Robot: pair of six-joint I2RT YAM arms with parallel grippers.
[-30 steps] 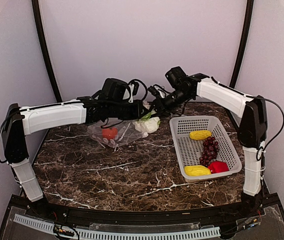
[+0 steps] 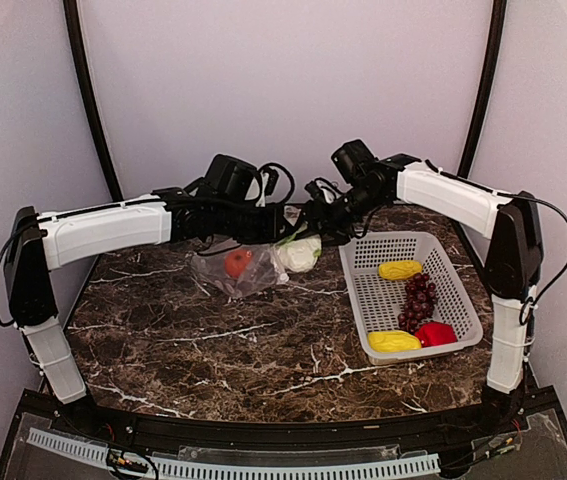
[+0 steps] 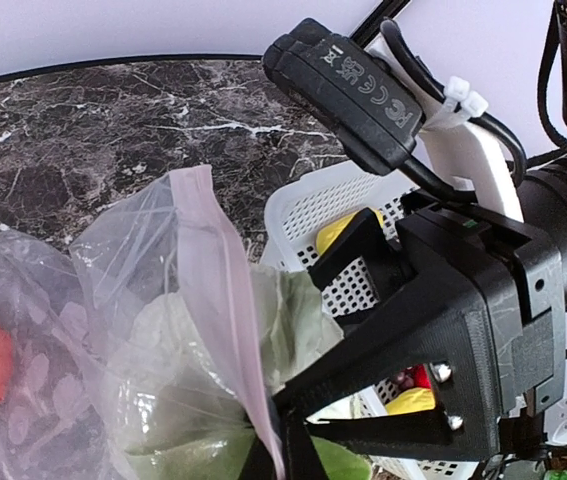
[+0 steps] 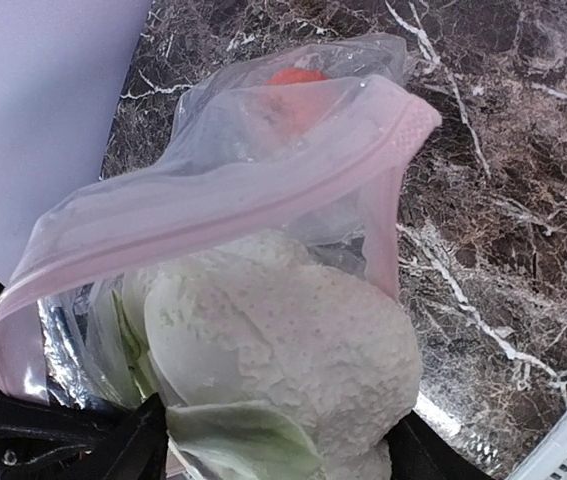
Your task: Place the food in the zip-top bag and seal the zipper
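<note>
The clear zip top bag (image 4: 293, 190) with its pink zipper edge has its mouth spread toward the right arm. A tomato-like red item (image 2: 237, 262) lies inside it. My left gripper is shut at the bag's pink rim, which runs down to its fingertips. The white cauliflower with green leaves is at the bag mouth, partly behind the clear film in the left wrist view. My right gripper has its fingers apart on either side of the cauliflower. Whether they grip it cannot be told.
A grey perforated basket (image 2: 358, 320) on the right holds two yellow items, dark grapes (image 2: 419, 300) and a red item (image 2: 435, 334). Both grippers are close together over the bag mouth. The marble table's front is clear.
My right gripper has dipped slightly and now stands closer around the cauliflower, hiding much of its leaf. The bag and red item have shifted a little to the right. The left arm is nearly still.
</note>
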